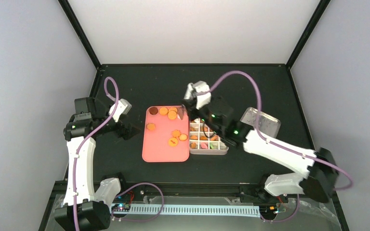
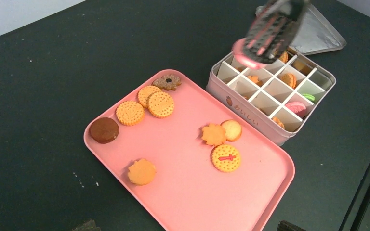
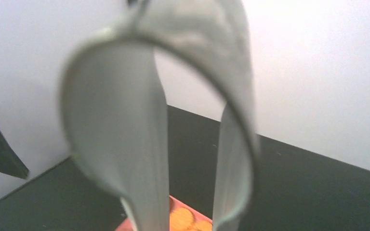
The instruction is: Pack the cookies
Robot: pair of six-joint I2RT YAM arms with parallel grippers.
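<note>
Several cookies lie on the pink tray (image 2: 188,192): a chocolate disc (image 2: 104,130), a brown ring cookie (image 2: 167,82), round biscuits (image 2: 130,113) and a marked yellow one (image 2: 226,158). To the tray's right, the divided box (image 2: 243,114) has cookies in several compartments, including a pink one (image 2: 296,107). My left gripper (image 1: 131,131) stands open left of the tray, its fingertips (image 2: 289,226) wide apart and empty. Around the tray's back right corner is my right gripper (image 1: 182,112), raised and blurred. Its grey fingers (image 3: 147,144) stand open with a gap. A pink rounded piece (image 2: 243,54) shows there; I cannot tell what it is.
The silver lid (image 1: 261,122) lies behind and to the right of the box. Dark table behind the tray and in front of it is bare. The right arm (image 1: 282,154) reaches over the table's right side.
</note>
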